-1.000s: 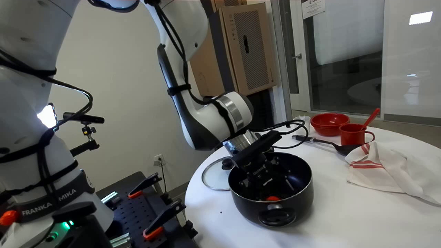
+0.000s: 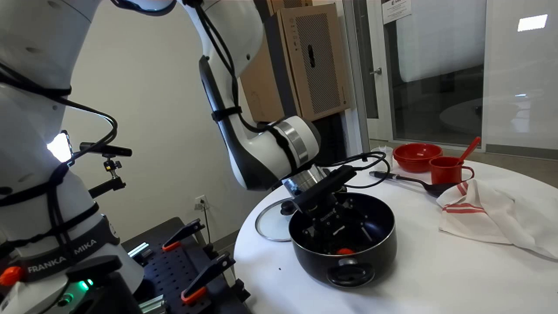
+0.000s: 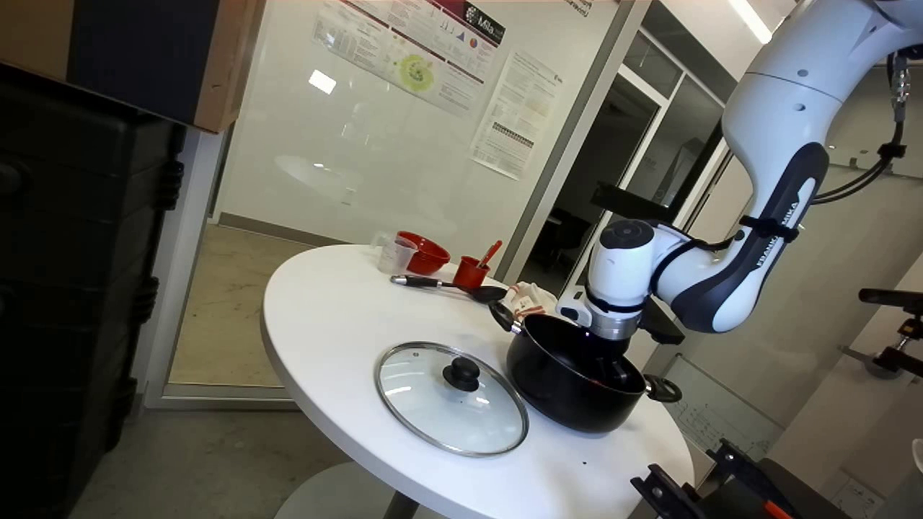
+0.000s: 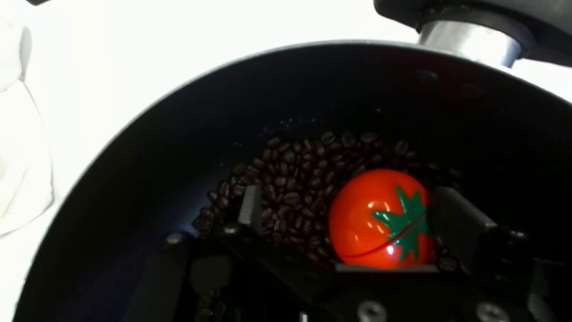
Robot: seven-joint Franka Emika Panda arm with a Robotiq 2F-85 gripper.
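Inside the black pot (image 2: 314, 261), my gripper is lowered with its fingers open. A red toy tomato (image 4: 351, 214) with a green leaf mark rests on dark coffee beans (image 4: 292, 185) at the pot's bottom. In the wrist view the tomato lies between the fingers, close to the right finger, with a wide gap to the left finger (image 4: 250, 206). Whether the right finger touches it I cannot tell. Only a bit of the tomato shows past the gripper in exterior view 1.
A glass lid (image 3: 424, 402) lies flat beside the pot. Farther back are red bowls (image 2: 416, 157), a red mug (image 2: 445, 172), a clear measuring cup (image 3: 396, 258), a black ladle (image 2: 418, 181) and a white towel (image 2: 491, 220). The pot's wall surrounds the gripper closely.
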